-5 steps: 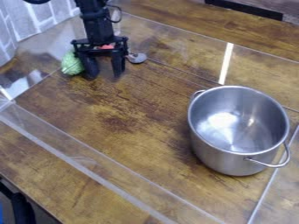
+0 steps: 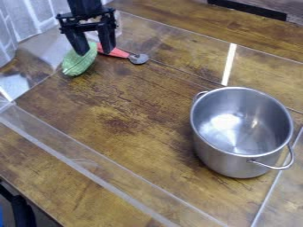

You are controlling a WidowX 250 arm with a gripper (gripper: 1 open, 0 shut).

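My black gripper (image 2: 88, 44) is at the upper left, raised over a light green elongated item (image 2: 78, 62), perhaps a vegetable, and partly in front of a red-handled utensil (image 2: 115, 52) with a metal end. I cannot make out whether anything is between its fingers.
A large steel pot (image 2: 242, 131) with two handles stands at the right. The middle and lower left of the wooden table (image 2: 106, 142) are bare. Clear edges or panels run along the left, bottom and right.
My gripper has moved up and slightly left, uncovering more of the green item and the red utensil. The pot is unmoved.
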